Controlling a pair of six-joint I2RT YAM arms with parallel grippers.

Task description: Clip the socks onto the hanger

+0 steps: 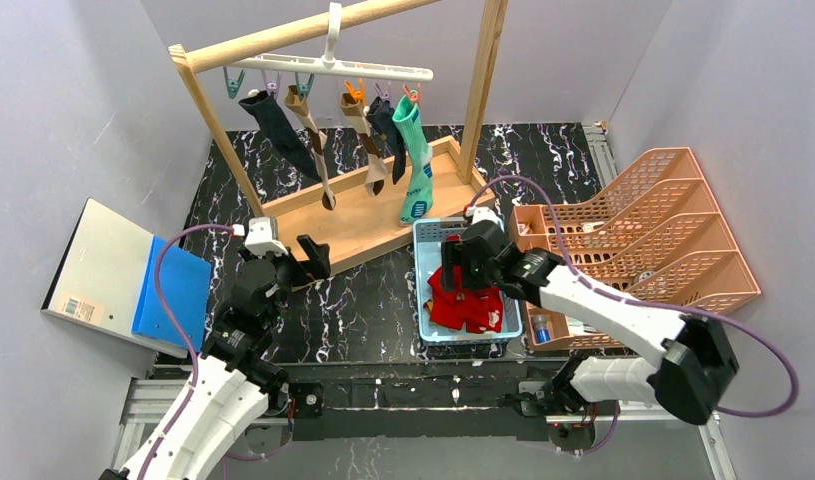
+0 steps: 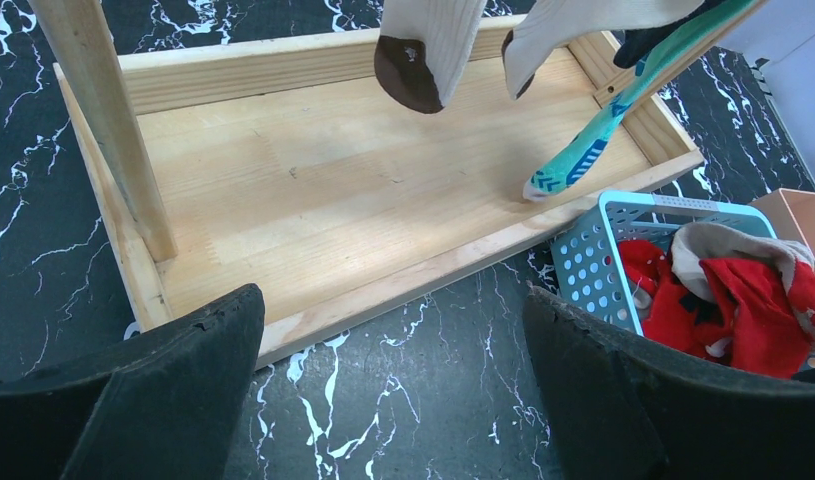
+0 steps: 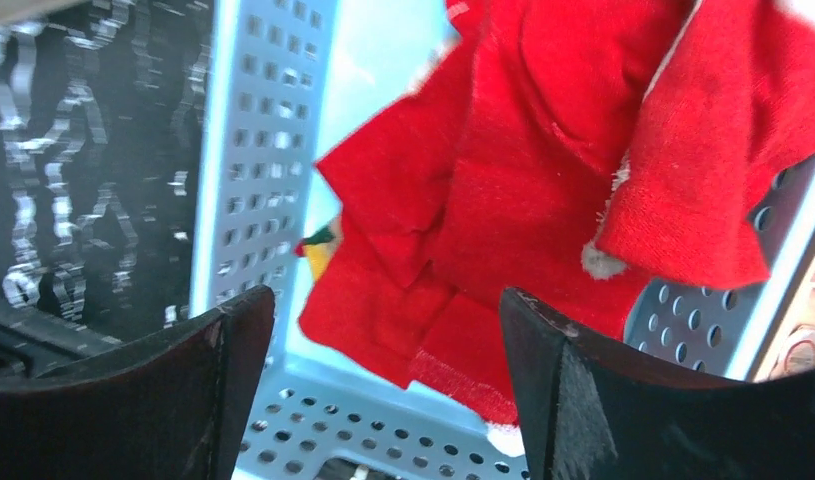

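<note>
Several socks hang from clips on the white hanger [image 1: 283, 64]: dark, tan-and-white, and a teal sock [image 1: 417, 170] [image 2: 583, 150]. My left gripper [image 1: 313, 255] stands open at the wooden tray's front left, empty. My right gripper [image 1: 461, 262] is over the blue basket [image 1: 429, 336] [image 3: 223, 180], its fingers apart above crumpled red socks or cloths [image 1: 453, 305] [image 3: 523, 220]; a grey-and-white piece [image 2: 703, 245] also lies there.
The wooden tray [image 1: 313, 240] stands under the hanger. An orange rack [image 1: 683, 220] is right of the basket, and a white board with a blue folder [image 1: 173, 290] at left. Dark counter is clear between the left gripper and basket.
</note>
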